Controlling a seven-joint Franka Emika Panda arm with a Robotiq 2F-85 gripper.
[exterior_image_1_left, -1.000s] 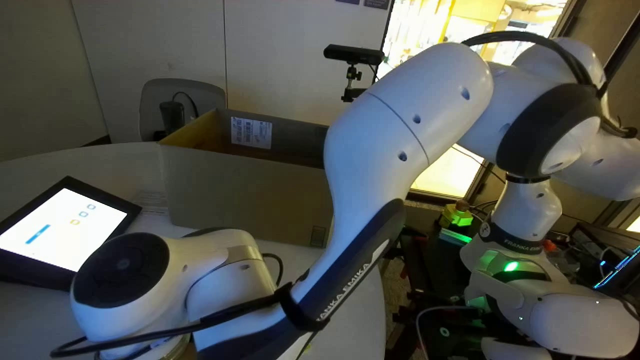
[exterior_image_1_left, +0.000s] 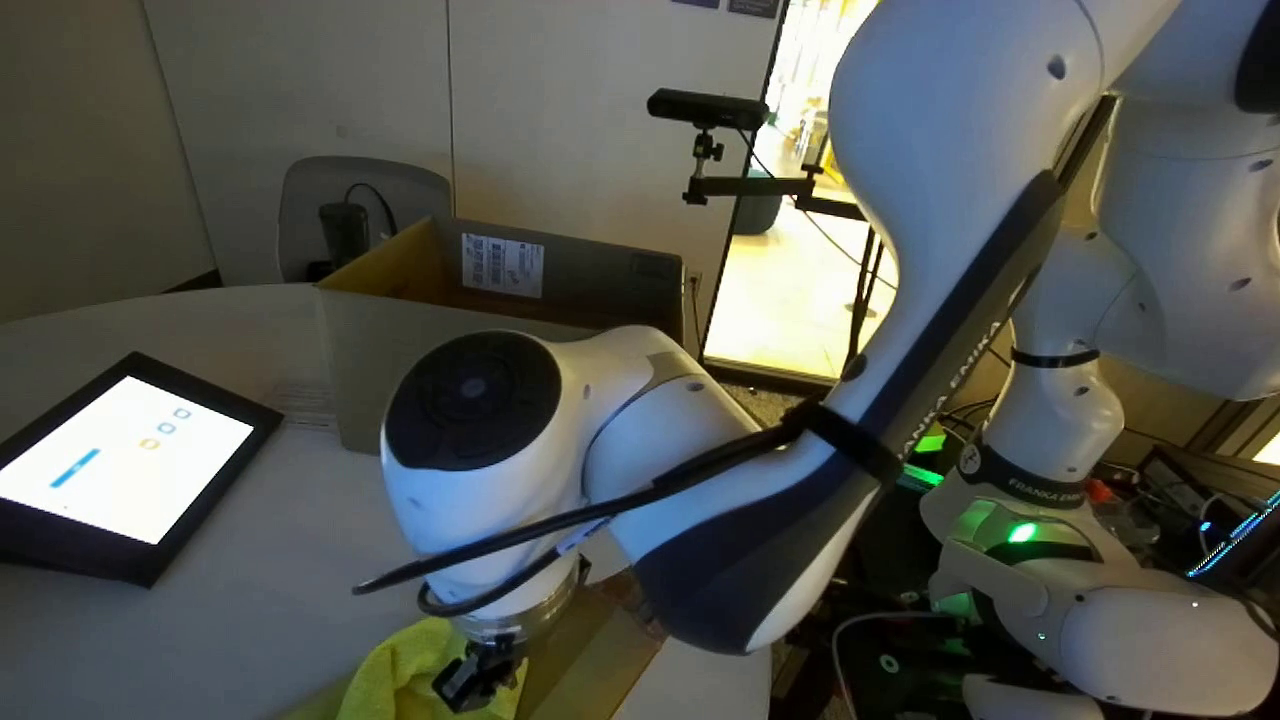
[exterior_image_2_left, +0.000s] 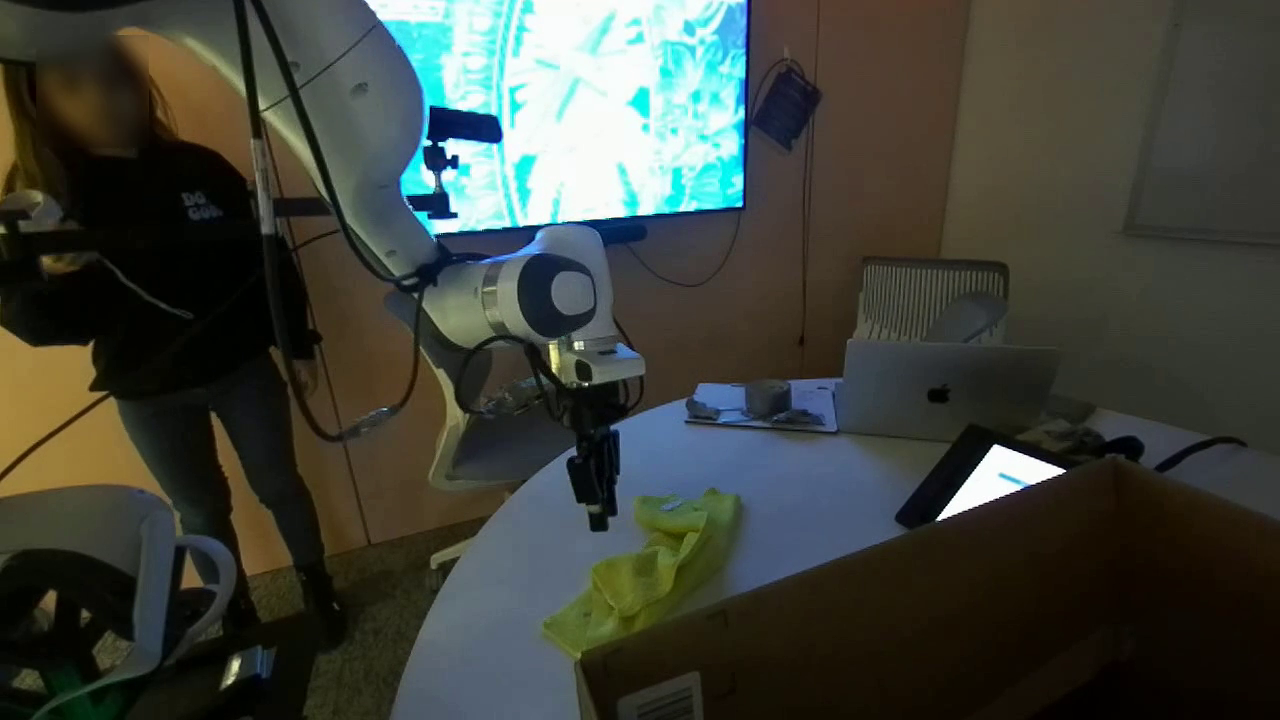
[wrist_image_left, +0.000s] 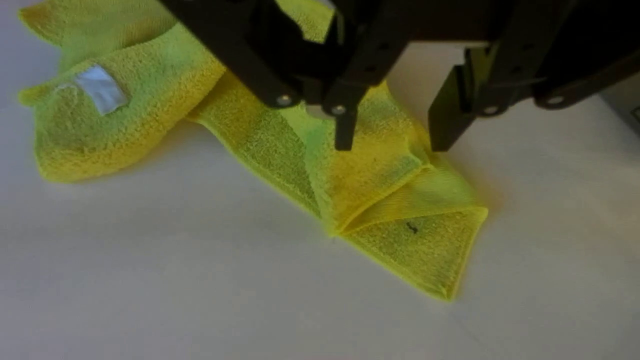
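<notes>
A crumpled yellow cloth (exterior_image_2_left: 648, 582) with a small white label lies on the white table (exterior_image_2_left: 504, 624). My gripper (exterior_image_2_left: 596, 524) points down above the table by the cloth's far edge. Seen from the wrist, the cloth (wrist_image_left: 150, 114) spreads beneath the gripper. Its dark fingers (wrist_image_left: 444, 120) are spread, with a clear gap between them and nothing held. In exterior view 1 the gripper (exterior_image_1_left: 471, 682) appears in front of part of the cloth (exterior_image_1_left: 386, 684), whose lower part runs out of frame.
A large open cardboard box (exterior_image_2_left: 900, 600) stands beside the cloth. Further along the table are a lit tablet (exterior_image_2_left: 996, 474), a silver laptop (exterior_image_2_left: 948, 390) and a roll of tape (exterior_image_2_left: 768, 397) on a white sheet. A person (exterior_image_2_left: 180, 264) stands behind the arm.
In exterior view 1 the arm has swung up and to the right, toward the box. The gripper, out of frame before, now shows, and so does part of the cloth.
</notes>
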